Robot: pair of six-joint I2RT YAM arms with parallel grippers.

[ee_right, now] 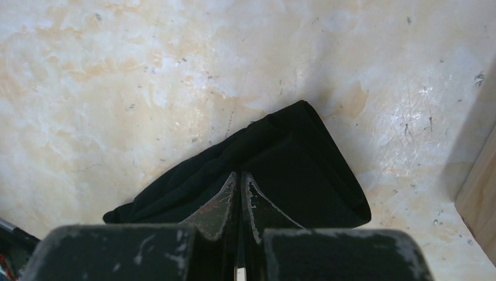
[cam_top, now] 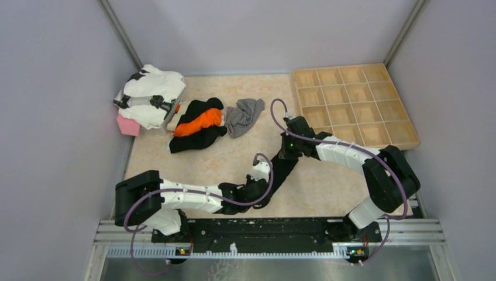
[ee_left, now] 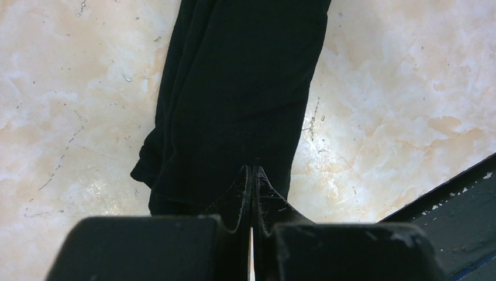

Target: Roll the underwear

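Observation:
The black underwear (cam_top: 282, 172) lies folded into a long strip on the table, running between my two grippers. In the left wrist view, my left gripper is shut over one end of the dark cloth (ee_left: 234, 88), nothing visible between its fingers. In the right wrist view, my right gripper is shut above the other end of the cloth (ee_right: 310, 175), also with nothing seen between its fingertips. Whether either touches the fabric is hard to tell.
Behind are a grey striped cloth (cam_top: 243, 117), a pile of black and orange clothes (cam_top: 199, 123), and a basket of white garments (cam_top: 149, 93). A wooden compartment tray (cam_top: 357, 102) stands at back right. The front table edge is close below.

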